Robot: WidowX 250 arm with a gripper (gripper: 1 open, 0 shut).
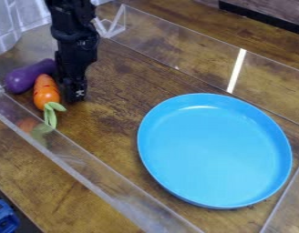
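Note:
My black gripper (69, 77) is low at the upper left, beside a toy carrot (46, 96) with a pale green top and a purple eggplant (25, 76). Its fingertips are dark against the dark wood, so I cannot tell whether they are open, shut or on something. The carrot lies just left of the fingers, along the clear wall.
A large blue plate (214, 148) fills the right side of the wooden table. Clear plastic walls border the area. A small blue object (1, 217) is at the lower left edge. The middle of the table is free.

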